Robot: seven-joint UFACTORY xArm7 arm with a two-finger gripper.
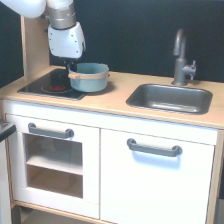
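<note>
A grey-blue pot (92,84) sits at the right side of the black stovetop (42,87), and seems to reach past its edge onto the wooden counter. From above left, my gripper (72,70) comes down to the pot's left side. Its dark fingers are small and sit right by the rim, apparently touching it. Whether they are open or closed around the rim does not show. The inside of the pot is mostly out of sight.
The wooden counter (122,84) is bare between the pot and the metal sink (172,98). A grey faucet (180,62) rises behind the sink. Below are a windowed oven door (55,170) and a white cabinet door (150,180).
</note>
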